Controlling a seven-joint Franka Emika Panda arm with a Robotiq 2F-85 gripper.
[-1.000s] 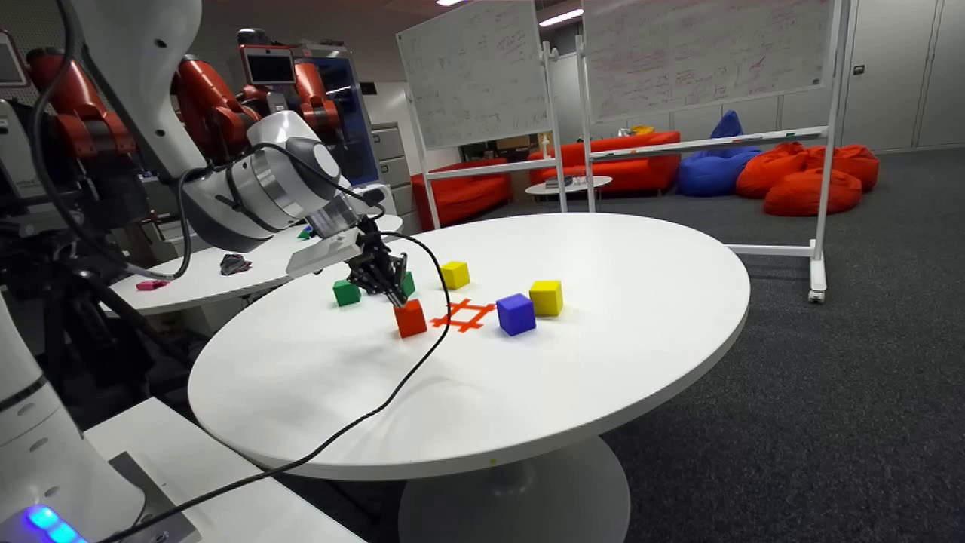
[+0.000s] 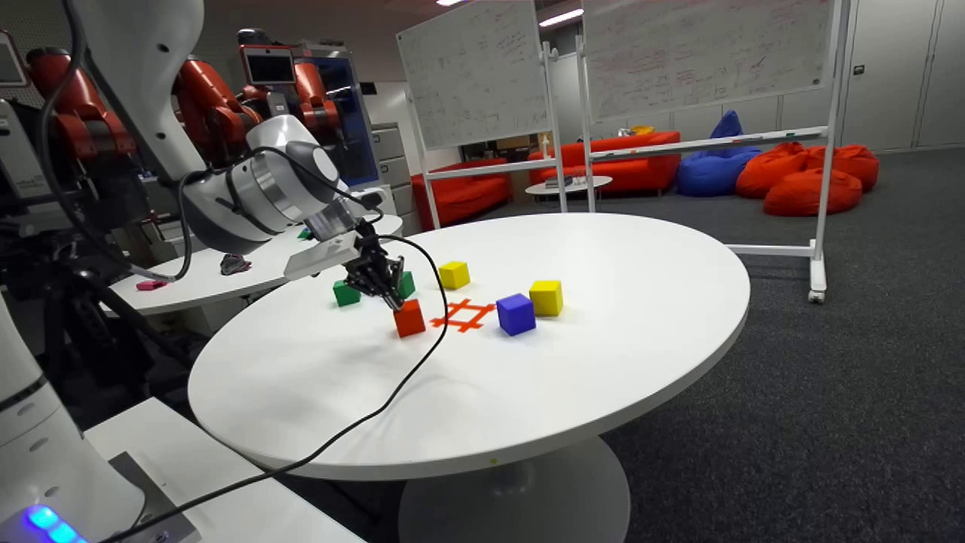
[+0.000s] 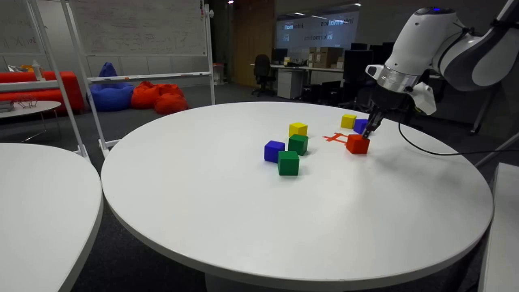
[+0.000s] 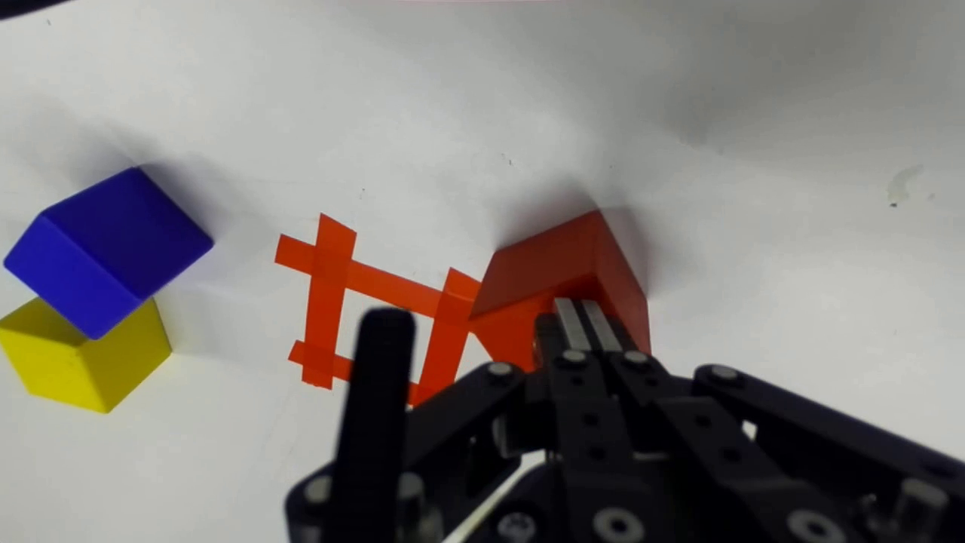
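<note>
Close by the red tape hash mark (image 4: 389, 286) on the white table sits a red cube (image 4: 540, 271); in the wrist view its edge appears to overlap a corner of the tape. My gripper is shut, its two fingers pressed together with nothing showing between them. The tips lie over the red cube, at or touching its upper part, and hide some of it. Exterior view 1 has the gripper (image 2: 396, 306) slanting down onto the cube (image 2: 409, 318) from behind. Whether the tips press on the cube I cannot tell.
A blue cube (image 2: 516, 314) and a yellow cube (image 2: 546, 298) stand beyond the tape. Behind it is another yellow cube (image 2: 454, 274). Green cubes (image 3: 288, 163) and a blue cube (image 3: 274, 151) cluster elsewhere. A black cable (image 2: 389, 398) hangs across the view. Much of the table is clear.
The gripper and the red cube have shifted very slightly to the left in exterior view 1. The other cubes on the round table look unmoved.
</note>
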